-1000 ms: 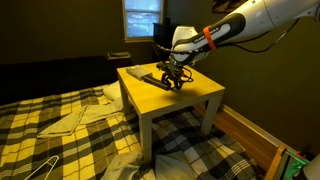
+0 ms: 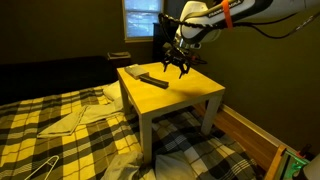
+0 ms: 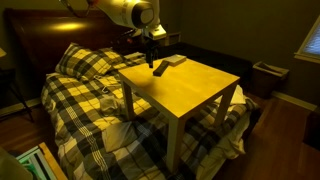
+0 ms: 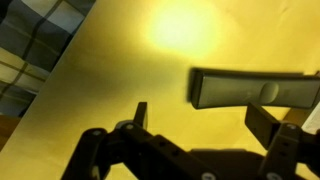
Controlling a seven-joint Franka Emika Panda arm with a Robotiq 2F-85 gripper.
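Observation:
A long dark box-like object (image 4: 225, 90) with a round spot on its face lies flat on the pale table (image 4: 95, 110). In exterior view 1 the same dark object (image 2: 154, 81) rests near the middle of the tabletop. My gripper (image 2: 175, 71) hangs above the table, to the right of that object and apart from it. Its fingers are spread, and only bare tabletop shows between them in the wrist view, where the dark object lies beyond the fingertips, towards the right.
A pale grey item (image 2: 135, 71) lies at the table's far left corner in exterior view 1. The bed with a plaid blanket (image 2: 60, 120) adjoins the table. Much of the near tabletop (image 3: 195, 85) is bare.
My gripper has risen from close to the tabletop to higher above it. The dark object shows no visible shift.

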